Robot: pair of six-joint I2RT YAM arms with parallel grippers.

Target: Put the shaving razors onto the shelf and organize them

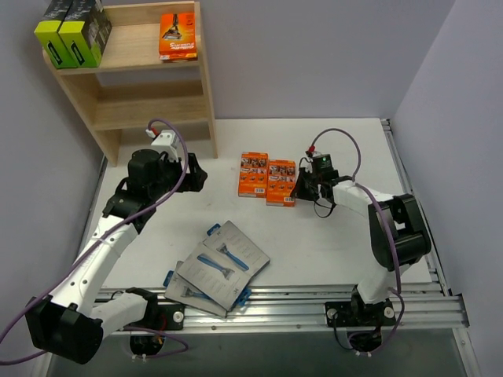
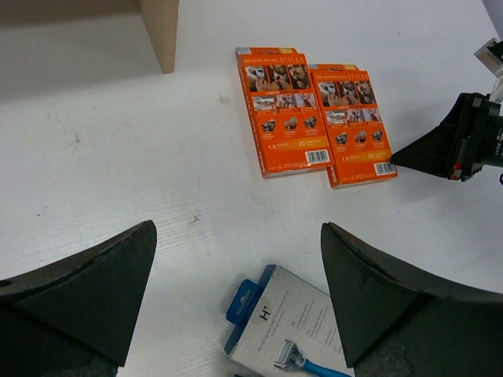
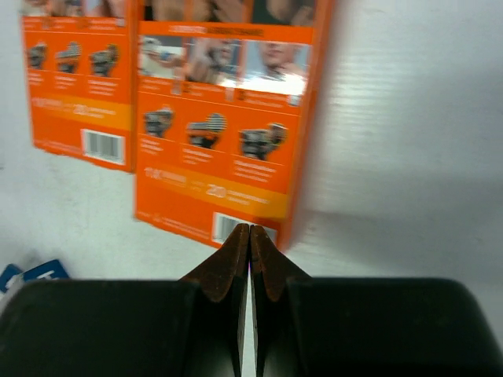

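Two orange razor boxes lie flat side by side on the table: the left box and the right box, which sits slightly nearer the front. At the right box's lower right corner is my right gripper, shut, with nothing showing between its fingers. Its tips look to be against or just over that corner; exact contact is hard to tell. My left gripper hangs open and empty, left of the boxes. The wooden shelf stands at the back left, an orange box on its upper board.
Two black-and-green boxes occupy the shelf's upper left. Grey razor packs overlap near the table's front edge. The shelf's middle board is bare, and open table lies behind and in front of the right arm.
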